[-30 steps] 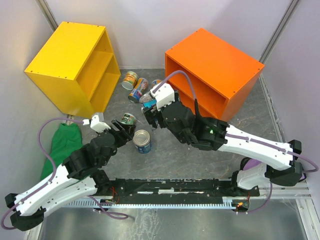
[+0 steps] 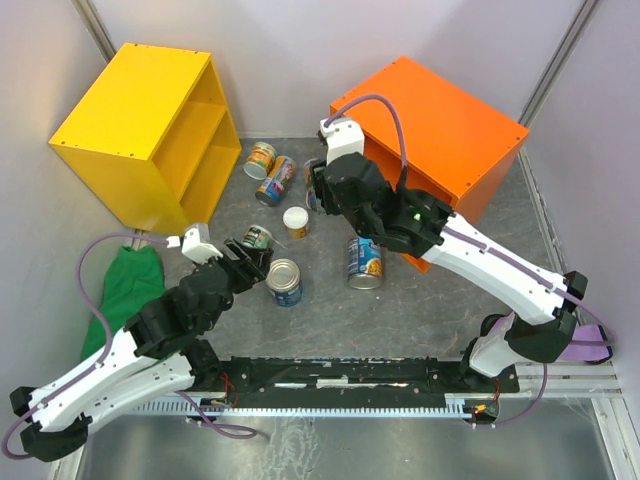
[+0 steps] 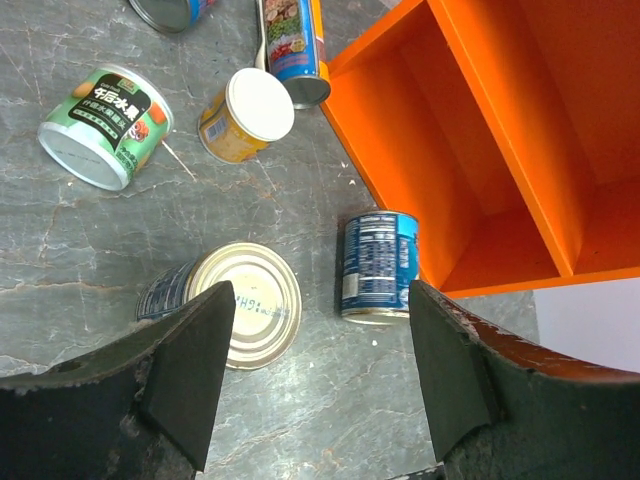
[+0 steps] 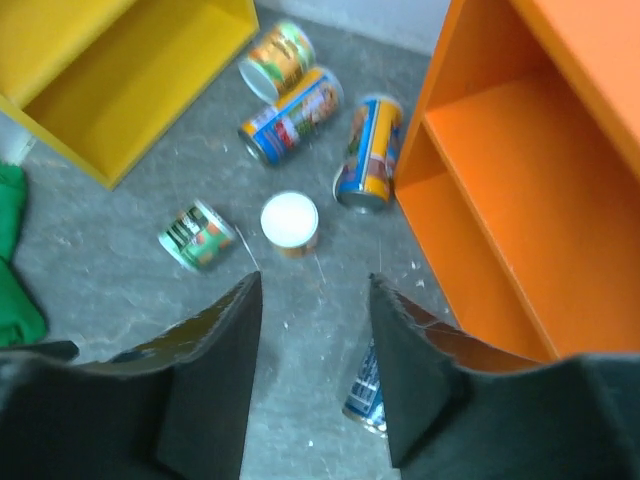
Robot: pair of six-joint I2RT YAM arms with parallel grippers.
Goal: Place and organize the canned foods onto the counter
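Note:
The blue Progresso soup can (image 2: 365, 263) lies on its side on the grey counter, by the orange shelf's lower front. In the right wrist view it is partly hidden behind a finger (image 4: 400, 370). Above the counter my right gripper is partly open and empty. My left gripper is also open and empty, over an upright silver-lidded can (image 3: 255, 305) with a dark blue label. A tipped green fruit can (image 3: 108, 125) and a white-lidded yellow tub (image 3: 240, 115) are farther back. Three more cans rest at the rear: an orange-green can (image 4: 277, 60), a blue-orange can (image 4: 292, 115) and a yellow-blue can (image 4: 368, 150).
The yellow shelf (image 2: 130, 110) stands back left, the orange shelf (image 2: 450, 120) back right, both empty where visible. A green cloth (image 2: 125, 295) lies at the left. Bare counter (image 2: 400, 320) spreads across the front right.
The Progresso can was in my right gripper and is now down on the counter, out of it. The left arm ends nearly unchanged.

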